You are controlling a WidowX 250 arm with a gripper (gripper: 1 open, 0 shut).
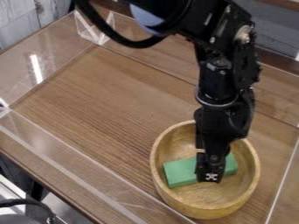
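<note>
My black gripper (211,156) points down into a tan round bowl (176,197) at the lower middle right, with its fingers open over a green block (183,173) lying in the bowl. The gripper's body hides part of the block, and whether the fingertips touch it I cannot tell.
A wooden tabletop (93,114) stretches clear to the left and behind the bowl. Clear plastic pieces line the left edge, and some black cables show at the lower left corner.
</note>
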